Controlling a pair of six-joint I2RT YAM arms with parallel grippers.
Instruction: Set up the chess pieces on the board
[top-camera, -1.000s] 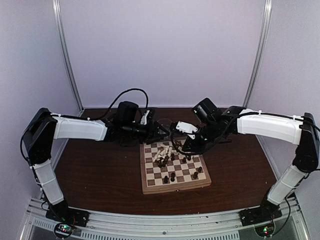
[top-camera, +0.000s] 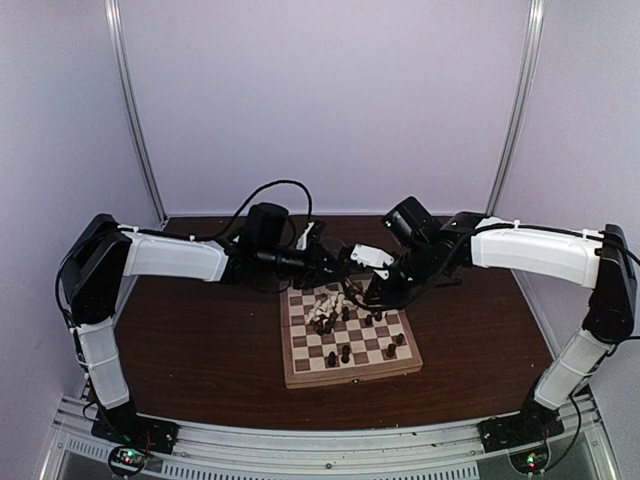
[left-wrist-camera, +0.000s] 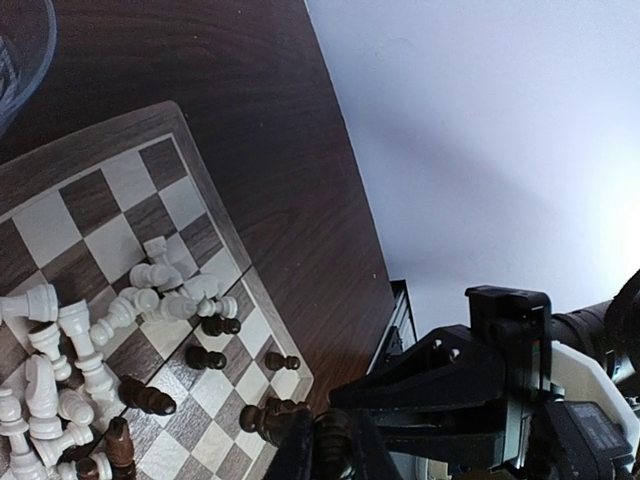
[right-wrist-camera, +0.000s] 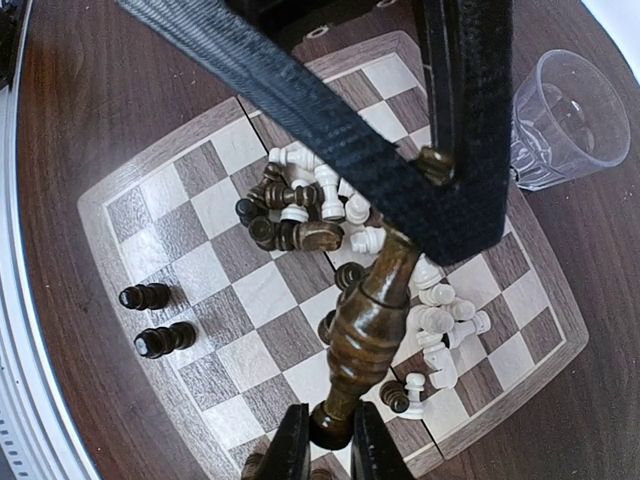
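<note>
A tall dark brown chess piece (right-wrist-camera: 365, 330) hangs above the board (right-wrist-camera: 232, 430) between my two grippers. My right gripper is shut on its rounded lower end in the right wrist view. The left gripper is shut on the same piece, its black fingers (right-wrist-camera: 460, 215) crossing the other end. Only a dark bit of the piece shows in the left wrist view. White pieces (right-wrist-camera: 440, 325) lie in a loose heap on the board, mixed with dark ones (right-wrist-camera: 300, 236). Two dark pieces (right-wrist-camera: 145, 296) stand near one edge.
A clear plastic cup (right-wrist-camera: 605, 120) is on the table just beyond the board. In the top view, both arms meet over the board's far part, hiding some of it. Bare table (top-camera: 200, 340) lies left and right of the board.
My left gripper has moved right, up to the right gripper. The right arm and the pieces on the board look unmoved.
</note>
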